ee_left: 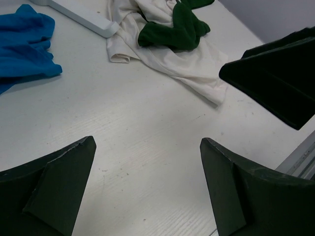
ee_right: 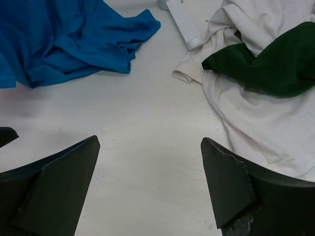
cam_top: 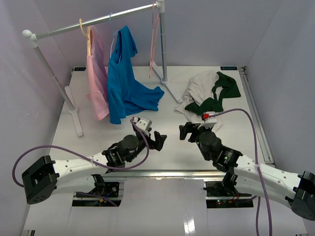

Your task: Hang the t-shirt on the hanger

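A blue t shirt (cam_top: 128,83) hangs from the rack, its lower part spread on the table, beside a pink garment (cam_top: 96,78) on a wooden hanger. A heap of white cloth (cam_top: 197,88) with dark green cloth (cam_top: 224,88) lies at the back right. Red hangers (cam_top: 153,44) hang at the rail's right end. My left gripper (cam_top: 150,140) and my right gripper (cam_top: 192,130) are over the middle front of the table, facing each other, both open with nothing between their fingers.
The metal rack (cam_top: 98,20) stands at the back left, its white feet (cam_top: 172,91) on the table. The table's middle (ee_left: 128,123) is clear. Walls border the table at back and sides.
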